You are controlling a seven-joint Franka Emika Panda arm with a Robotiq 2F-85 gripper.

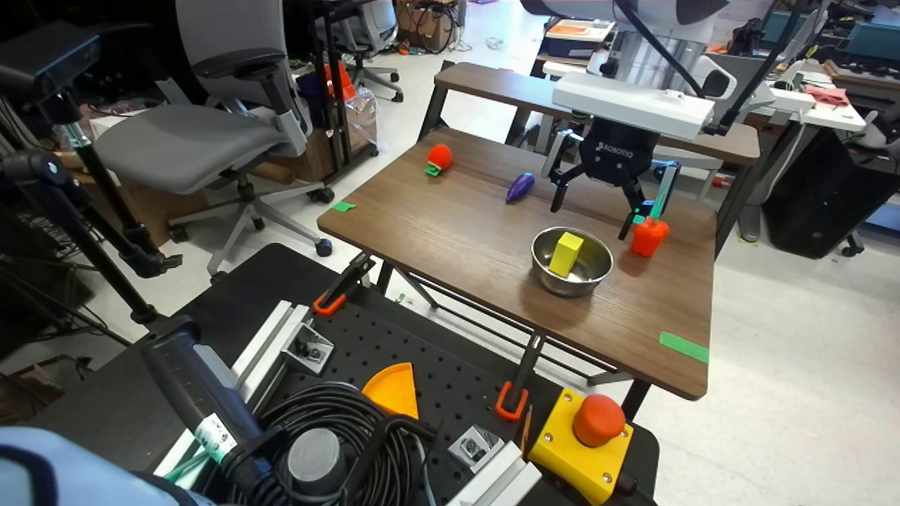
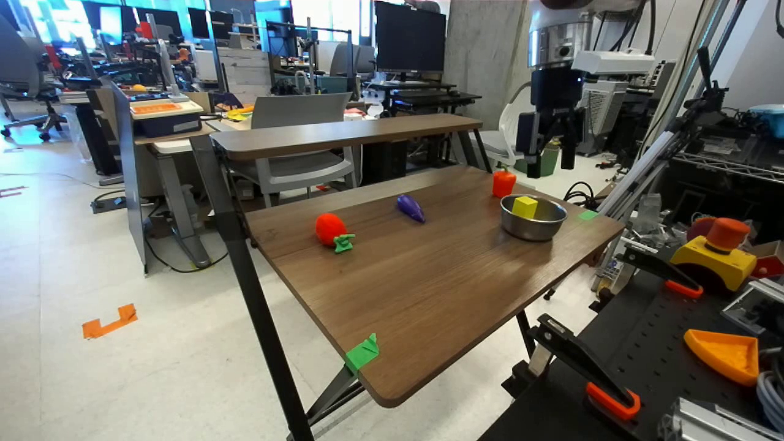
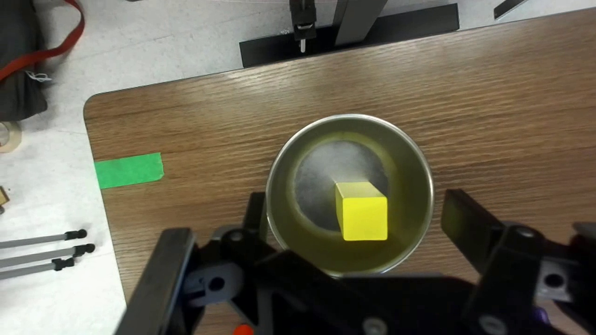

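Inside a round metal bowl (image 3: pixel 282 150) on the wooden table rests a yellow block (image 3: pixel 364 217), standing tall on the bowl's floor. My gripper (image 1: pixel 590 219) points down above the table, open and empty, its fingers wide apart. From the wrist view, the bowl lies between the two fingers and slightly beyond them. In exterior view 2 the gripper (image 2: pixel 547 165) hangs higher than the bowl (image 2: pixel 530 229), clear of it. A red pepper (image 1: pixel 647 239) sits on the table beside the bowl.
Farther along the table lie a purple eggplant (image 1: pixel 520 186) and a red tomato-like toy (image 1: pixel 439 157) with green leaves. A raised shelf (image 1: pixel 506 86) runs along the back edge. Green tape (image 1: pixel 684 346) marks a front corner. Open tabletop separates the bowl from the toys.
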